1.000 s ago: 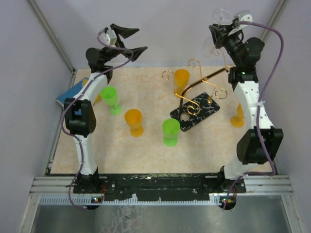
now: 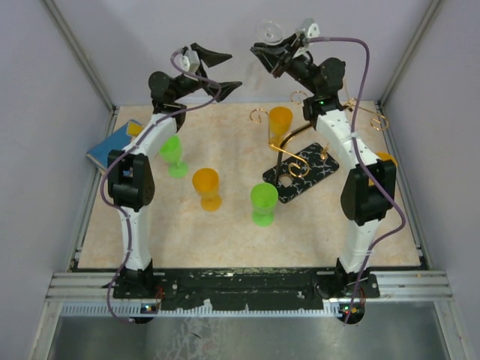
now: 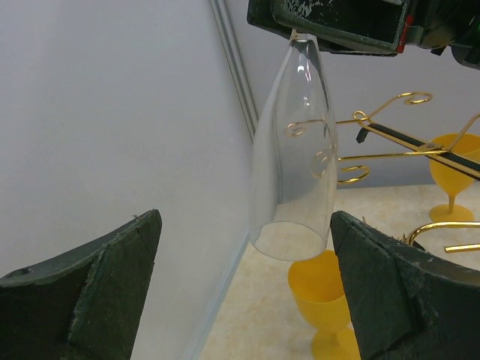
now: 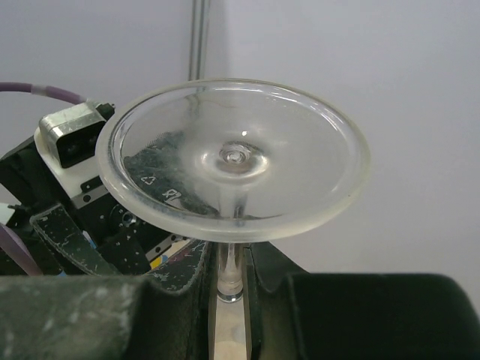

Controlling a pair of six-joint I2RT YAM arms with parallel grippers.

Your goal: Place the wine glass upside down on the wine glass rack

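Observation:
A clear wine glass hangs upside down from my right gripper [image 2: 274, 67], which is shut on its stem; its round foot [image 4: 300, 150] fills the upper middle of the right wrist view, and its bowl points down. My left gripper [image 2: 227, 73] stands open, facing the glass from the left, with the bowl seen beyond and between its fingers in the left wrist view. The gold rack [image 2: 285, 150] with spiral hooks stands below and to the right, behind the glass in the left wrist view.
Orange goblets [image 2: 206, 187] and green goblets [image 2: 264, 199] stand on the table around the rack; one orange one is under the rack's upper hooks. A blue flat object [image 2: 105, 150] lies at the left. The front middle of the table is mostly clear.
My right gripper has carried the glass leftward and slightly toward the table's middle, nearer my left gripper, which has moved a little to the right.

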